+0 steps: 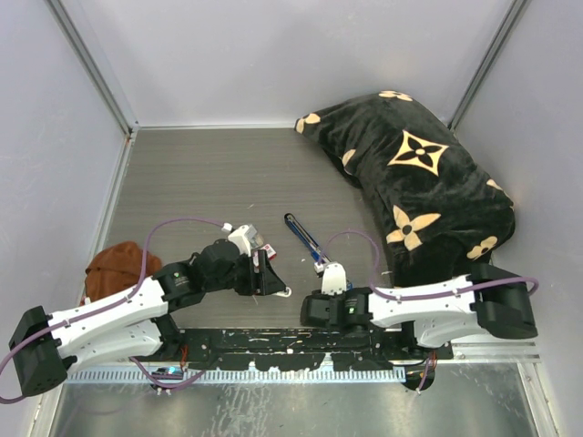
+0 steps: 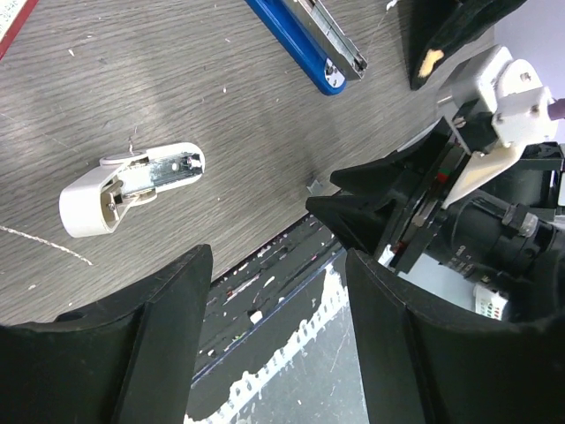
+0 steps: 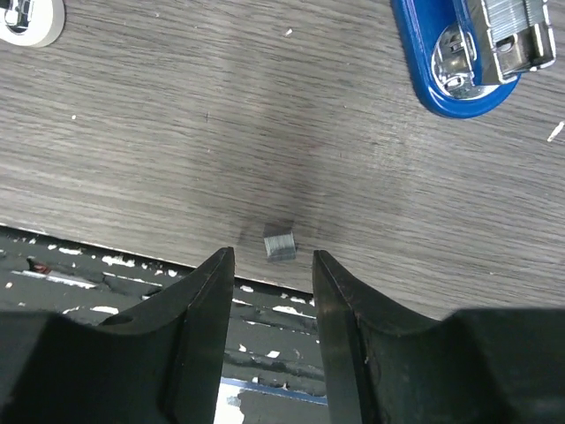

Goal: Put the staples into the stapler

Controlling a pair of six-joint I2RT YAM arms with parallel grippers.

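Observation:
In the right wrist view, a short silver staple strip [image 3: 280,246] lies on the table, in line with the gap of my right gripper. That gripper is open, one finger to each side of the strip as seen, and I cannot tell how high above it. Beyond it is the blue stapler [image 3: 428,66] with its silver magazine [image 3: 508,40] exposed. My left gripper stands open and empty, its fingers apart. The white staple remover [image 2: 88,205] rests on the table ahead and to its left. The stapler [image 2: 291,40] shows at the top of the left wrist view.
A red-and-white box [image 1: 270,250] sits behind the left gripper. A brown cloth [image 1: 121,270] lies at the left, a dark patterned cushion [image 1: 414,182] at the right. My two grippers are close together near the table's front edge. The back left is clear.

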